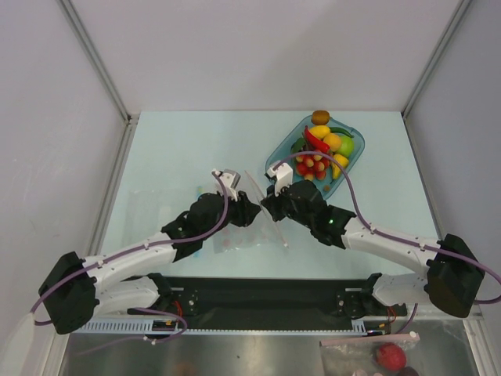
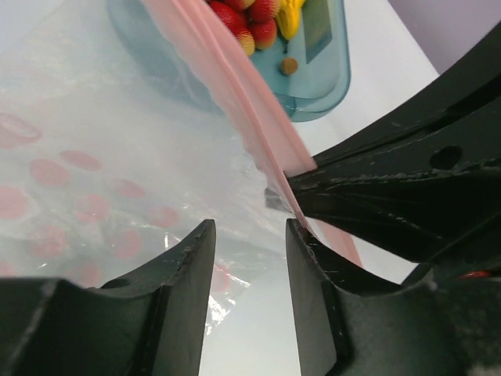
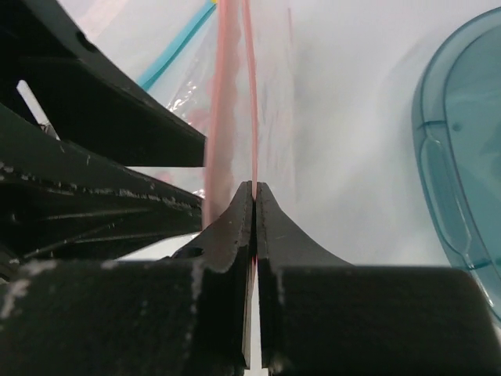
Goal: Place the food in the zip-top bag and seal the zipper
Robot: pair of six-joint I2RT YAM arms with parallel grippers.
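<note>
A clear zip-top bag with pink dots and a pink zip edge lies between my arms, its mouth lifted off the table. On that edge my right gripper is shut, the pink strip pinched between its fingertips. My left gripper stands open just beside it, its right finger by the zip edge and clear space between the fingers. A teal basket at the back right holds the food: a red pepper, red fruits, a yellow one and others.
Other flat clear bags seem to lie at the left of the table. A light blue strip shows by the dotted bag. The white table is bare at the back left and right front.
</note>
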